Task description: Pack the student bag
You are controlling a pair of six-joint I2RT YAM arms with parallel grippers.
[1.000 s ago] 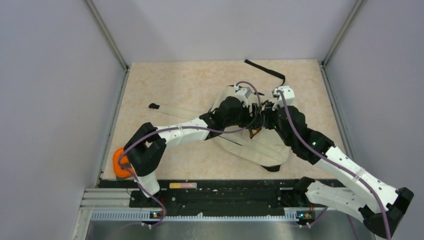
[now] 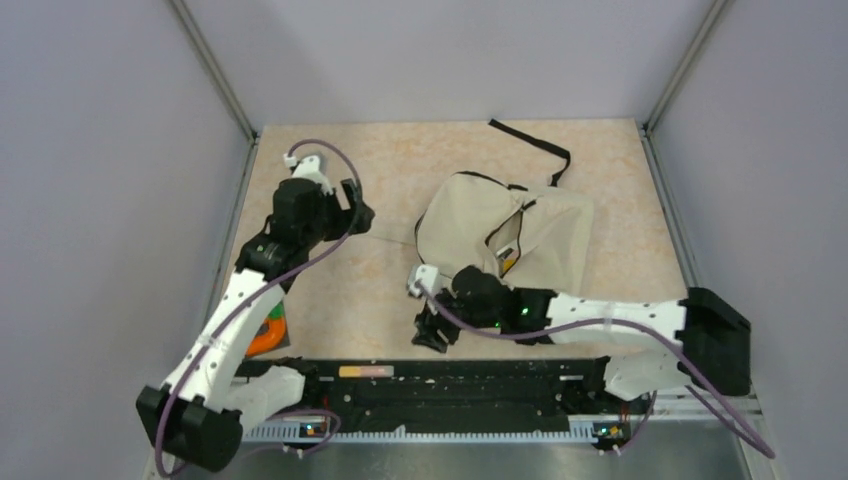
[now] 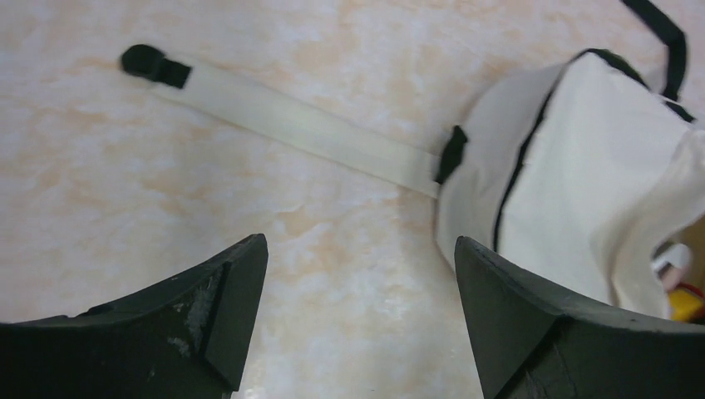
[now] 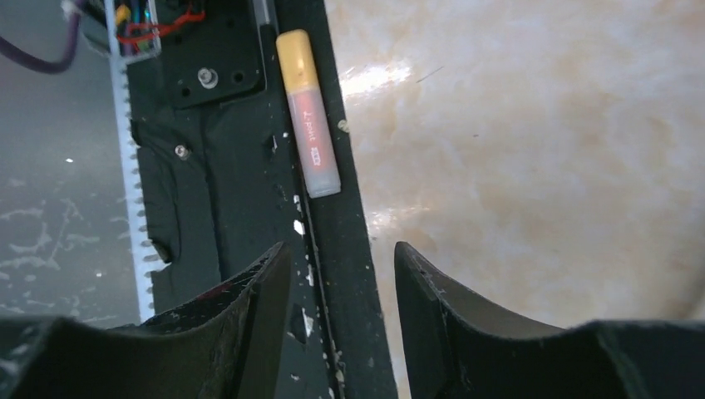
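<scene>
The cream bag (image 2: 505,225) lies on the right half of the table, its opening showing some yellow contents. In the top view my left gripper (image 2: 352,208) is left of it; in the left wrist view it is open and empty beside the bag (image 3: 565,183). My right gripper (image 2: 432,335) hangs near the front edge, its fingers apart with nothing between them. A glue stick (image 4: 310,125) with a yellow cap lies on the black front rail, ahead of those fingers in the right wrist view.
An orange item (image 2: 265,335) sits at the front left, partly under the left arm. The bag's strap (image 3: 291,125) stretches leftward. A black strap (image 2: 530,135) lies at the back. The back left is clear.
Both grippers have left the bag's opening. The left moved to the left and back; the right swung forward and left to the front edge.
</scene>
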